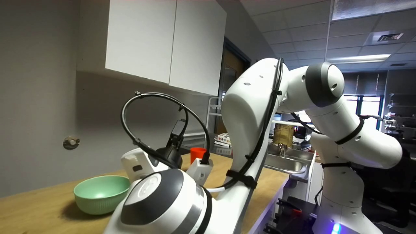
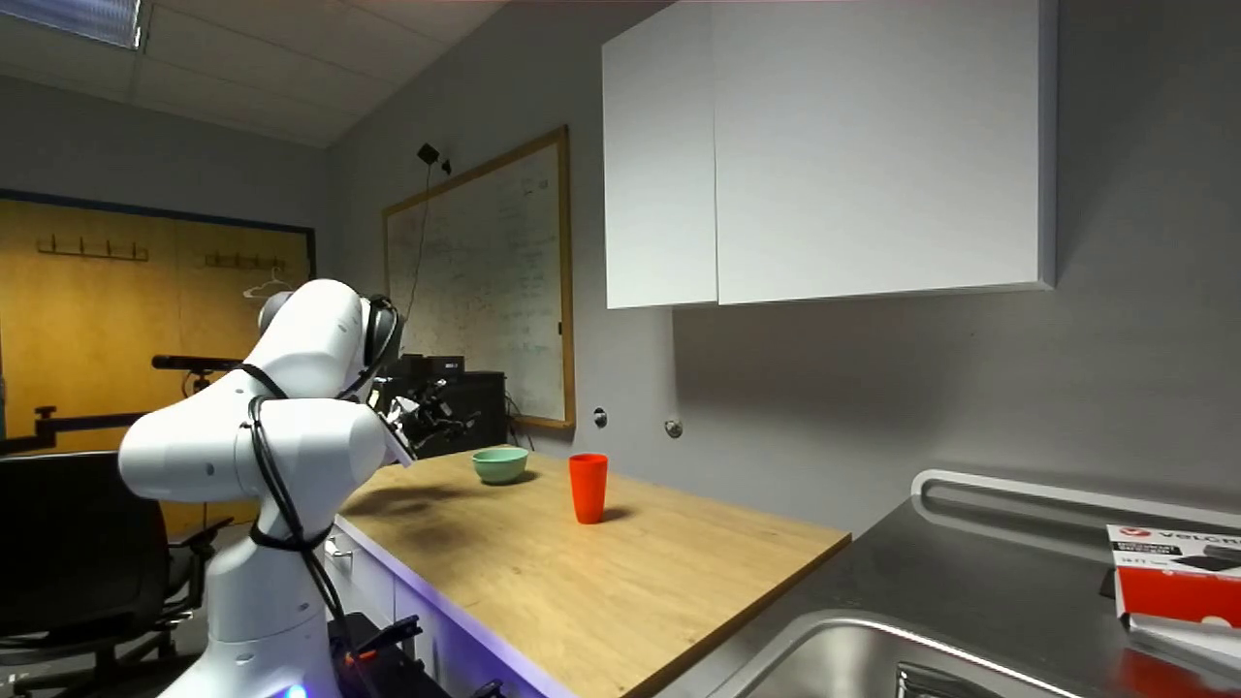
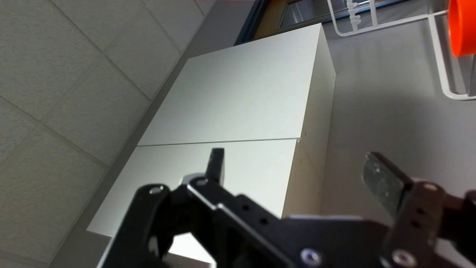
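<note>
In the wrist view my gripper is open, its two dark fingers wide apart with nothing between them. Beyond it show the wall and the white cabinet (image 3: 241, 93). A red cup (image 2: 588, 489) stands upright on the wooden counter (image 2: 512, 558); part of it appears at the wrist view's upper right corner. Farther back on the same counter sits a green bowl (image 2: 500, 465), its inside visibly empty in the first exterior view, where the arm covers its right edge. My gripper is apart from both the cup and the bowl.
The wall cabinet (image 2: 826, 163) overhangs the counter. Past the counter's end lie a metal sink (image 2: 861, 663) and a red-and-white box (image 2: 1181, 582). A white rack (image 3: 439, 53) stands by the wall. The counter's near part is clear.
</note>
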